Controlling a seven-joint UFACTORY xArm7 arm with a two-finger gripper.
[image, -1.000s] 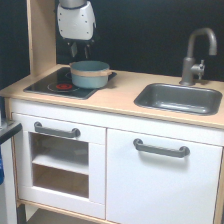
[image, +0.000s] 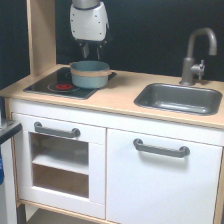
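High above the toy stove, my white gripper (image: 93, 51) points down with its two dark fingers apart and nothing between them. Below it, a blue-grey pot (image: 89, 78) stands upright on the black cooktop (image: 55, 86), toward its right rear. The gripper appears roughly over the pot, with a visible gap above its rim; the exact depth is hard to judge.
A grey sink (image: 180, 97) with a tall curved faucet (image: 192, 58) takes up the right of the wooden counter (image: 122, 92). A wooden upright (image: 41, 38) stands behind the stove on the left. Between the pot and sink, the counter is clear.
My gripper has moved to the right, from above the pot's left side to more directly above it. The pot has not visibly moved.
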